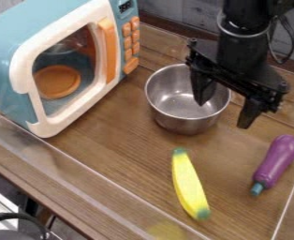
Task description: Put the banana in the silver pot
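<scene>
The yellow banana (188, 184) lies on the wooden table in front of the silver pot (175, 114), clear of its rim, with its green stem end toward the pot. Bare metal shows in the part of the pot's inside that I can see. Above the pot's right side hangs my black gripper (225, 111), its fingers (248, 114) spread wide and nothing between them. Part of the pot's back right rim is hidden behind the gripper.
A purple eggplant (276, 161) lies at the right of the table. The toy microwave (62, 66), blue and white with orange parts, stands at the left, close to the pot. Bare wood (112, 155) surrounds the banana's left side.
</scene>
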